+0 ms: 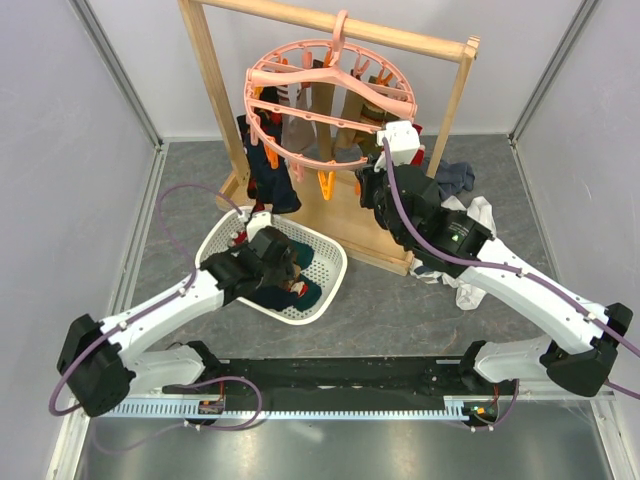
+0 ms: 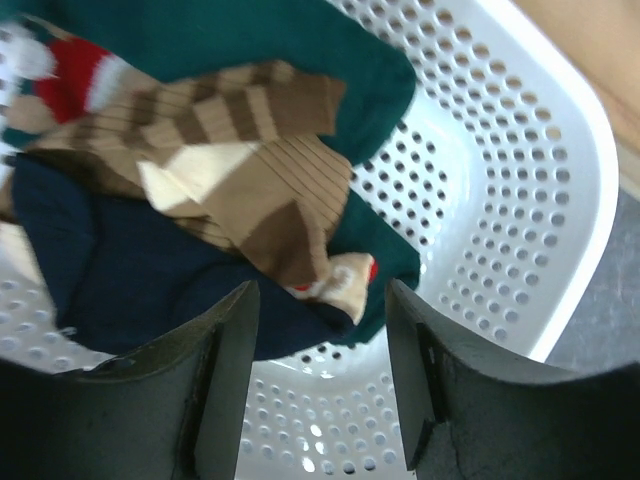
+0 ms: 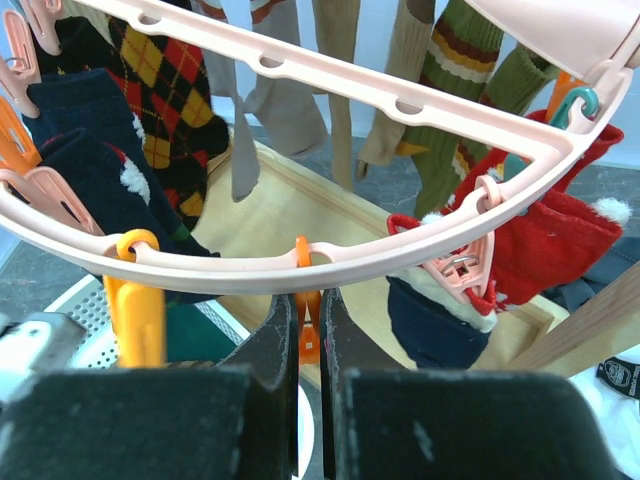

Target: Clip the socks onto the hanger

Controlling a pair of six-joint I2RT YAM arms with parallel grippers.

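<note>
Pink round hanger (image 1: pixel 287 78) hangs on the wooden rack with socks clipped round it. My right gripper is shut on an orange clip (image 3: pixel 308 344) at the hanger's front rim. Another orange clip (image 3: pixel 140 322) hangs left of it. My left gripper hangs open over the white basket (image 2: pixel 552 190), nothing between its fingers. In the basket lie a navy sock (image 2: pixel 150 280), brown striped socks (image 2: pixel 270 210) and green socks (image 2: pixel 350 90). A red sock (image 3: pixel 535 245) is clipped at the hanger's right.
The wooden rack (image 1: pixel 457 105) stands behind the basket, with its base board under the hanger. Grey and white cloths (image 1: pixel 470 285) lie on the floor at the right. Bare floor (image 1: pixel 390 320) shows right of the basket.
</note>
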